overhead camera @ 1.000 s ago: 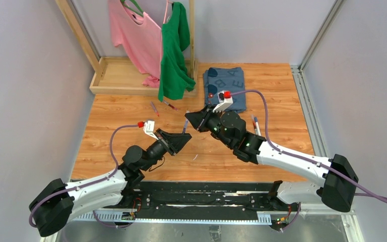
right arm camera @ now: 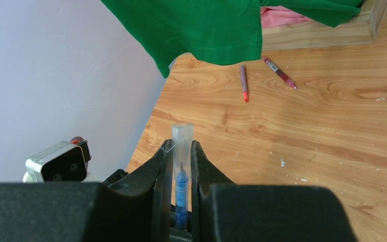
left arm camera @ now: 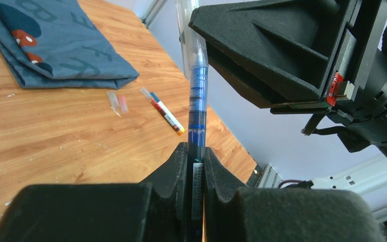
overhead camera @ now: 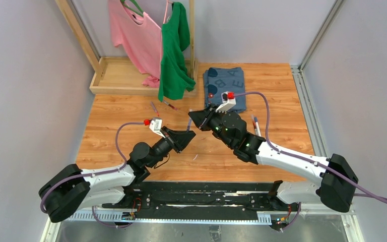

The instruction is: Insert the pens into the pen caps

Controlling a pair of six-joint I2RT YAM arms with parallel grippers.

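My left gripper [overhead camera: 185, 134] is shut on an upright blue pen [left arm camera: 197, 111]. Above it, my right gripper [overhead camera: 195, 117] is shut on a clear cap [right arm camera: 182, 135]. The pen's upper end is inside the lower part of the cap in both wrist views; I cannot tell whether it is fully seated. On the table lie a purple pen with red end [right arm camera: 244, 80], a dark red pen [right arm camera: 279, 73], small clear and pink caps [left arm camera: 118, 103] and two pens [left arm camera: 165, 111] at the right.
A folded blue cloth [overhead camera: 227, 83] lies at the back middle-right. A wooden rack [overhead camera: 101, 80] with pink and green shirts stands at the back left. The table's left area has two pens lying on it.
Both grippers have shifted slightly to the right in the top view, the left one more, still holding pen and cap.
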